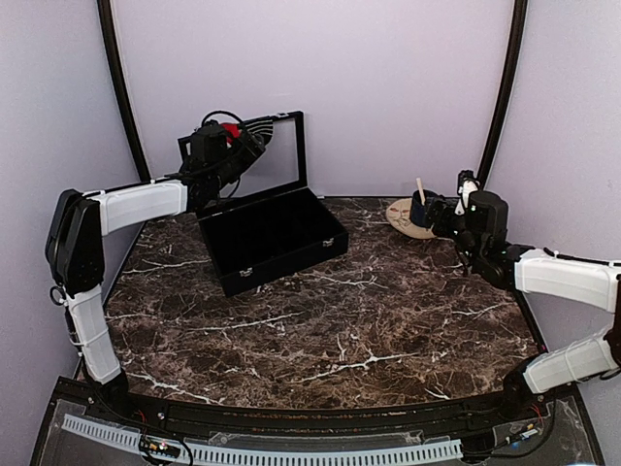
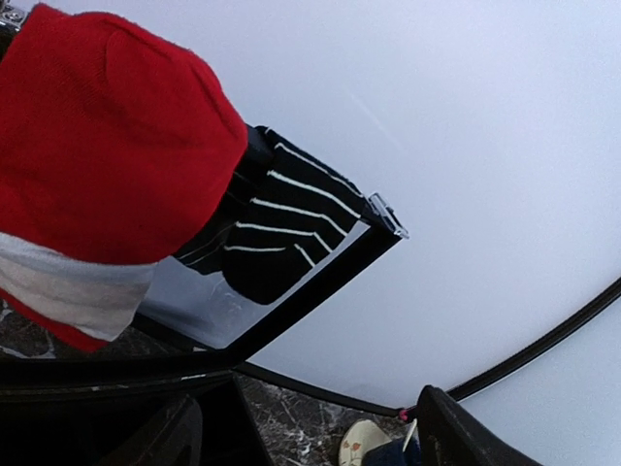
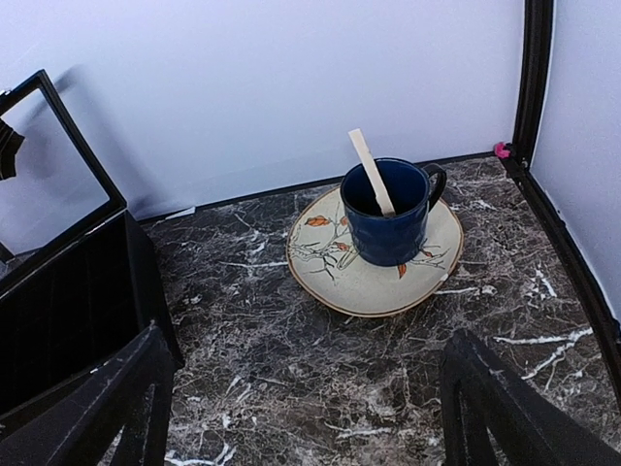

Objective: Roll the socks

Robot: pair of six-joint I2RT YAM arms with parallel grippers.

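A black sock with white stripes [image 2: 291, 209] drapes over the top edge of the black box's raised lid [image 1: 300, 150]. Beside it hangs a red and white sock [image 2: 107, 146], large and close in the left wrist view; from above, my left arm covers most of it. In front of the striped sock is my left gripper [image 1: 256, 148]. Its fingers [image 2: 170, 437] stand apart, with no sock between them. Over at the right, my right gripper [image 1: 440, 217] is open and empty near the plate and cup, its fingers [image 3: 485, 413] wide apart.
The open black box [image 1: 281, 267] stands on the dark marbled table, its interior seemingly empty. A patterned plate [image 3: 320, 282] carries a dark blue cup [image 3: 383, 233] with a wooden stick [image 3: 372, 172] in it. The table's middle and front are clear.
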